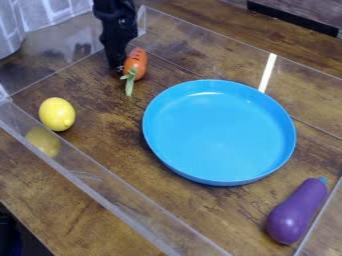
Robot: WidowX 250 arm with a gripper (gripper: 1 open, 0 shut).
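Observation:
My black gripper (118,58) is at the top left, low beside an orange toy carrot (135,62) with a green top, on its left side and partly dark against the wood. Its fingers are too dark and small to show whether they are shut or touch the carrot. A blue plate (219,131) lies in the middle right of the wooden surface.
A yellow lemon (58,114) lies at the left, a purple eggplant (295,212) at the lower right. Clear walls (120,205) border the area. A grey-and-white checked cloth hangs at the top left edge. The wood behind the plate is clear.

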